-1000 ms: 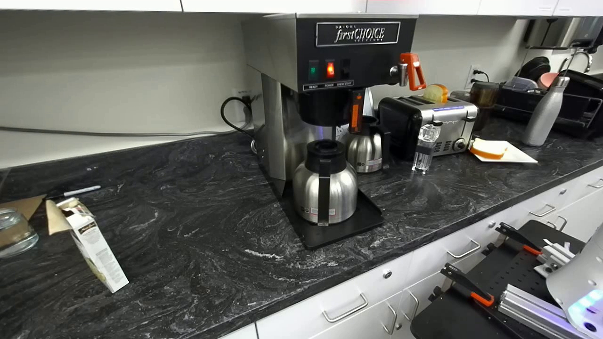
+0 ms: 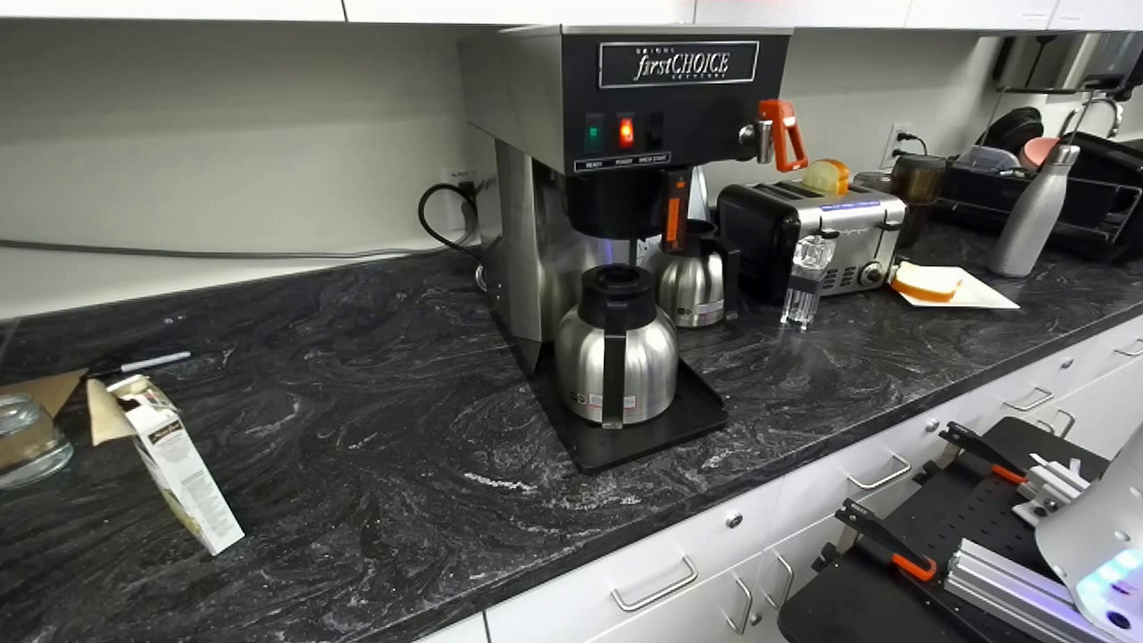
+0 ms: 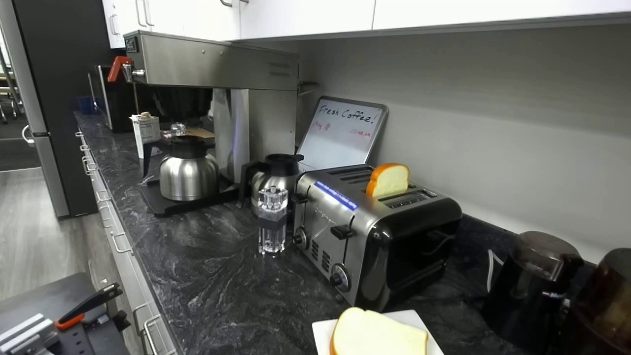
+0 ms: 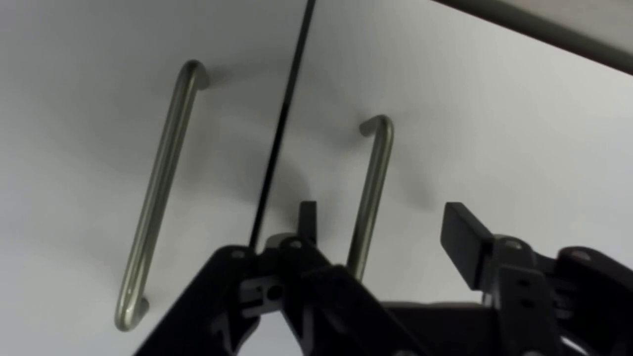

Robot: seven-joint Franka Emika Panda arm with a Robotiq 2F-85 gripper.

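In the wrist view my gripper is open in front of white cabinet doors [image 4: 510, 136]. A metal bar handle [image 4: 375, 172] lies within the span between its two fingers, with clear space showing on both sides. The handle's lower end is hidden behind the gripper. No contact between fingers and handle can be seen. To the left, past the dark seam between the doors, is a second bar handle [image 4: 155, 190]. Neither exterior view shows the gripper; only part of the white arm [image 2: 1109, 546] appears at the right edge of exterior view 1.
On the dark counter [image 2: 407, 429] stand a coffee maker [image 2: 525, 96] with a steel carafe [image 2: 643, 364], a toaster [image 3: 378, 219] holding bread, a clear grinder [image 3: 272, 222], and a leaning carton [image 2: 187, 482]. White cabinets [image 2: 514, 9] hang above.
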